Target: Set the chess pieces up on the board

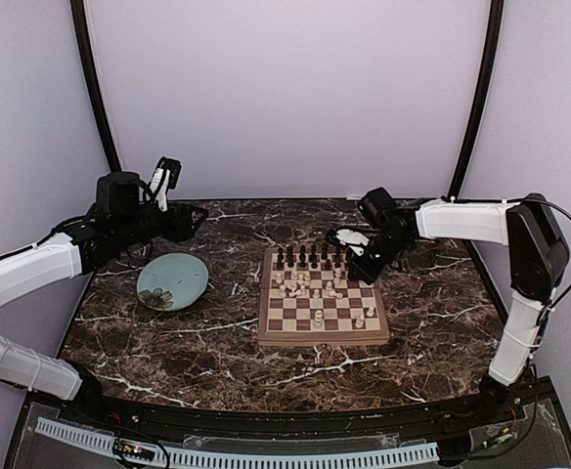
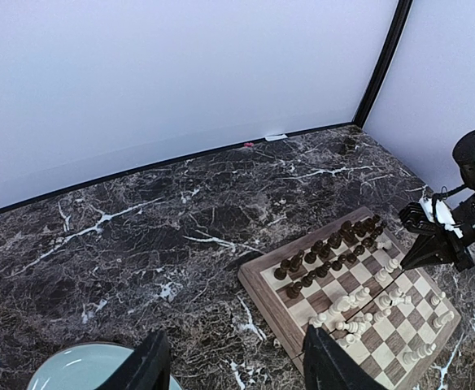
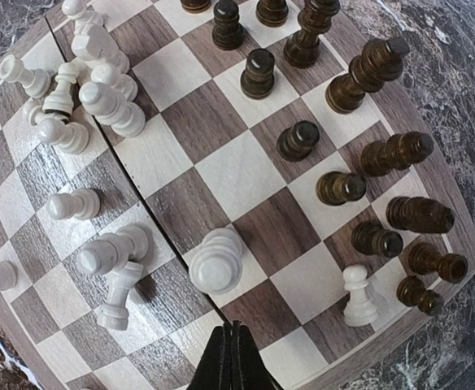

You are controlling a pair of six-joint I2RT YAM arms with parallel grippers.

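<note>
The wooden chessboard [image 1: 325, 337] lies on the marble table right of centre in the top view. Dark pieces [image 3: 396, 154] stand in rows along its far side. White pieces [image 3: 111, 110] are scattered over the middle and near squares, some of them tipped over. My right gripper is shut over the board's right part, with no piece visible between its fingertips. Just ahead of it stands a tall white piece [image 3: 217, 264]; a small white piece [image 3: 358, 301] is close to the dark rows. Away from the board, my left gripper hangs open and empty.
A pale green plate [image 1: 173, 281] rests on the table to the left of the board, below the left arm. Bare marble [image 1: 232, 239] separates plate and board. Walls border the table at the back and sides.
</note>
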